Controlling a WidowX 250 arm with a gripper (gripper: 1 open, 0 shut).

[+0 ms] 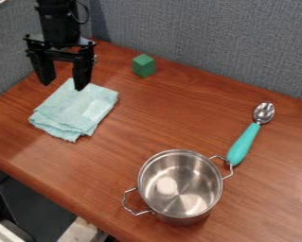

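Observation:
My black gripper [61, 71] hangs at the upper left of the camera view, above the back-left end of a folded pale mint cloth [72, 112]. Its two fingers stand apart, open, with nothing visible between them. A small green block [143, 65] sits at the back middle of the wooden table, to the right of my gripper.
A steel pot [179, 187] with side handles stands at the front middle. A spoon with a teal handle [243, 143] lies on the right. The table's [153, 113] middle is clear. Grey padded walls border the back and left.

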